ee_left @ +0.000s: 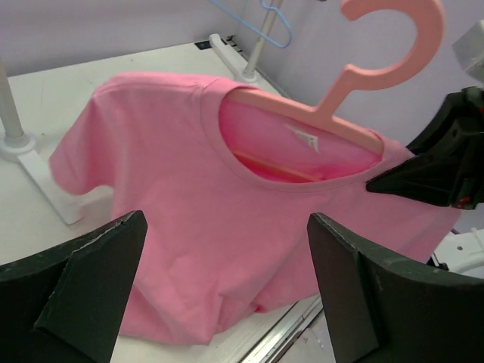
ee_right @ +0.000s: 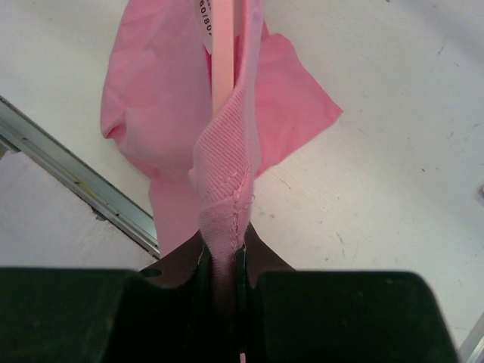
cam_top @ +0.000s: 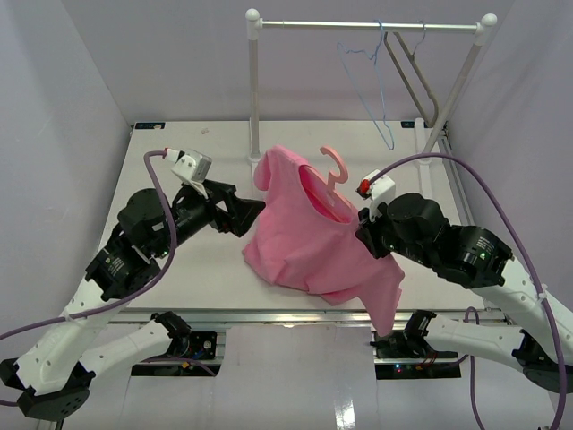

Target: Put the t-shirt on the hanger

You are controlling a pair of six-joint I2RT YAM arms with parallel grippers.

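A pink T-shirt is draped over a pink hanger, whose hook rises from the neck opening; part of the bar shows inside the collar in the left wrist view. My right gripper is shut on the shirt and hanger's end, with bunched pink fabric running between its fingers. My left gripper stands open to the left of the shirt, nothing between its fingers. The shirt's lower part hangs down onto or close over the white board.
A white rack stands at the back, with a blue hanger hanging from its rail. Bare board shows at the left. A metal rail runs along the front edge.
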